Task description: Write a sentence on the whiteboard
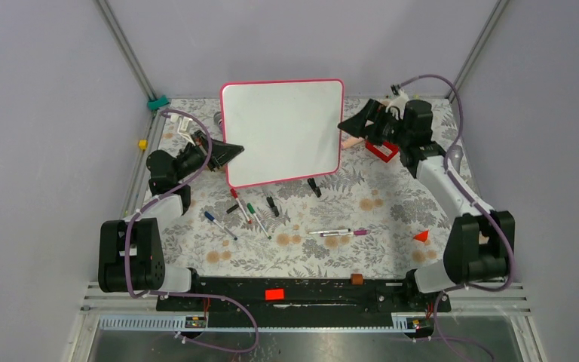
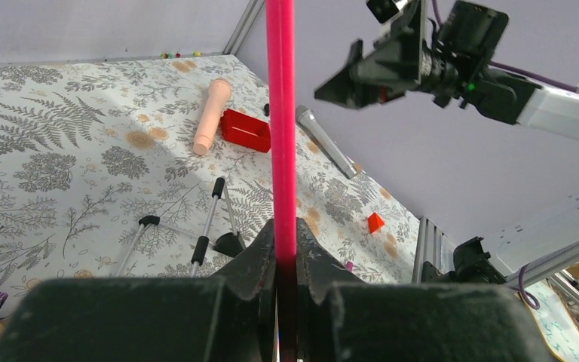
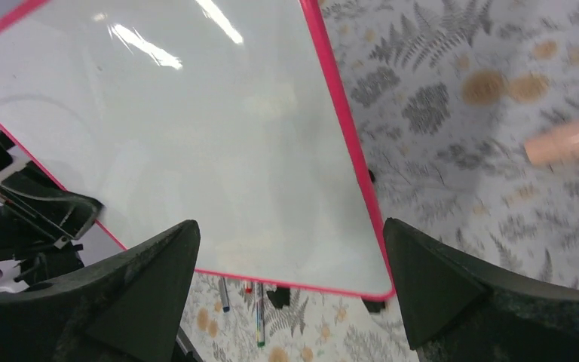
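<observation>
The whiteboard (image 1: 283, 132), blank with a pink-red rim, stands tilted over the table. My left gripper (image 1: 235, 154) is shut on its left edge; in the left wrist view that rim (image 2: 281, 113) runs between the fingers. My right gripper (image 1: 347, 125) is open beside the board's right edge. In the right wrist view the lower right corner of the board (image 3: 354, 271) shows between its spread fingers; whether they touch it I cannot tell. Below the board lie a red marker (image 1: 240, 205), a green marker (image 1: 259, 221), a blue marker (image 1: 220, 225) and a purple-capped marker (image 1: 354, 232).
Behind the board, silver stand legs with black ends (image 2: 209, 226) show. A red box (image 2: 246, 130) and a peach cylinder (image 2: 212, 117) lie on the right. A small orange-red piece (image 1: 421, 236) is nearer the front. The front right tabletop is mostly clear.
</observation>
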